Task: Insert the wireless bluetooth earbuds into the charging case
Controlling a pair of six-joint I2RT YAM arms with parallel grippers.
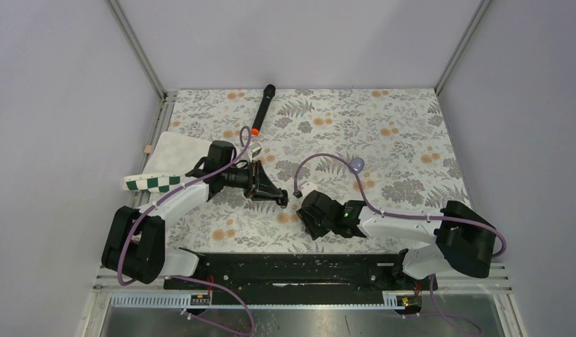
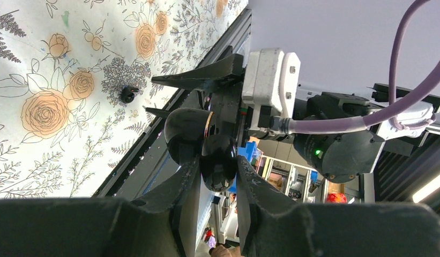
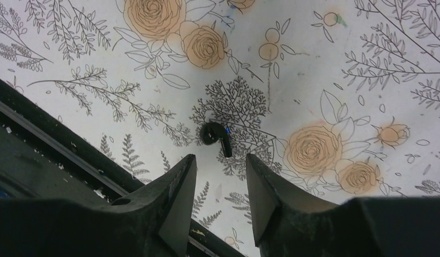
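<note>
My left gripper is shut on the black charging case (image 2: 218,158), whose lid stands open, held above the cloth in the middle left. A small black earbud lies on the floral cloth near the front edge, also visible in the left wrist view (image 2: 128,94). My right gripper hovers open just above and beside that earbud, nothing between its fingers; in the top view (image 1: 311,223) it hides the earbud.
A black microphone (image 1: 262,111) lies at the back. A purple-blue object (image 1: 356,166) sits right of centre. A white pad and green-striped item (image 1: 148,182) lie at the left. The back right of the cloth is clear.
</note>
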